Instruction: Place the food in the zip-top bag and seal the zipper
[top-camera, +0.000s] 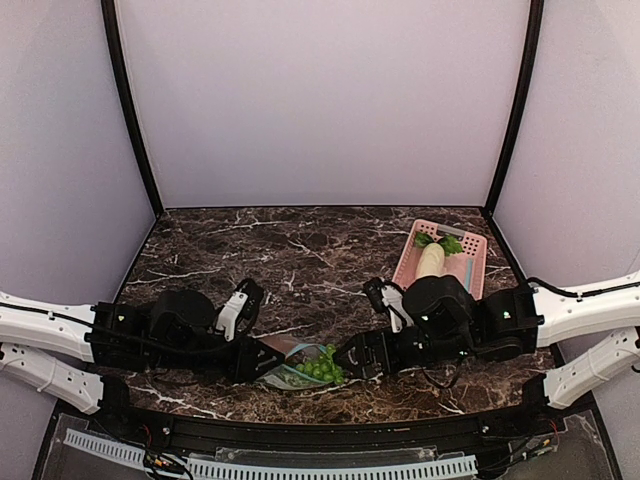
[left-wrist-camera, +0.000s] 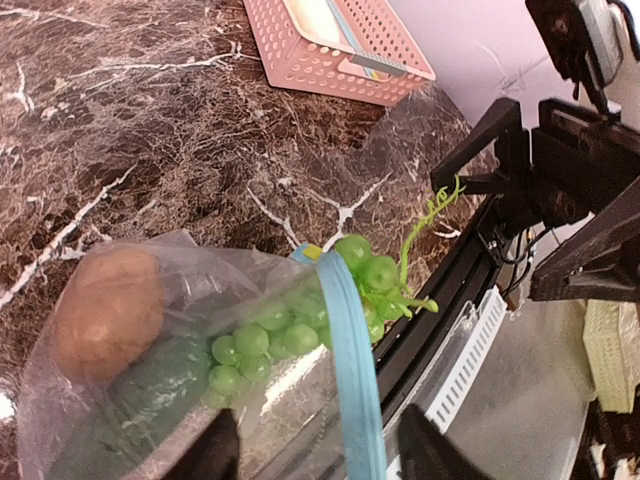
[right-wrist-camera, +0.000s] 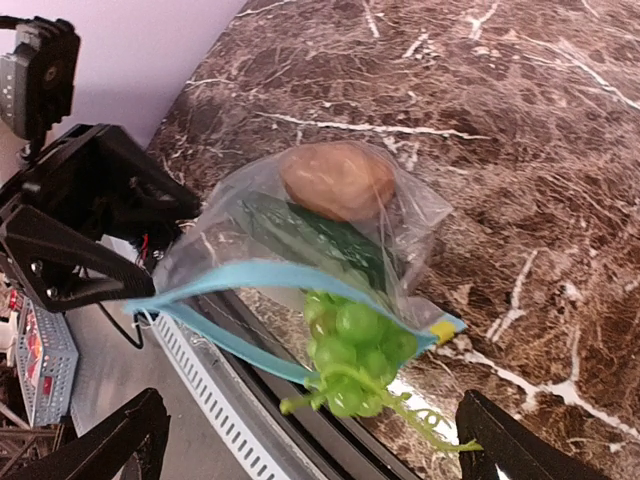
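The clear zip top bag (left-wrist-camera: 180, 300) with a blue zipper rim (left-wrist-camera: 350, 350) lies near the table's front edge, its mouth toward the right. A bunch of green grapes (right-wrist-camera: 350, 350) is partly in the bag; several grapes and the curly stem stick out past the rim. Inside also lie a brown potato-like item (left-wrist-camera: 108, 312) and a dark green cucumber (right-wrist-camera: 320, 240). My left gripper stands open, with the rim between its parted, blurred fingers. My right gripper is wide open outside the mouth, the stem's end by one fingertip.
A pink basket (top-camera: 484, 265) at the right back holds a white radish-like vegetable (top-camera: 431, 260) with leaves. Behind the bag the marble table (top-camera: 270, 245) is clear. The black front rail (left-wrist-camera: 470, 260) runs close below the bag.
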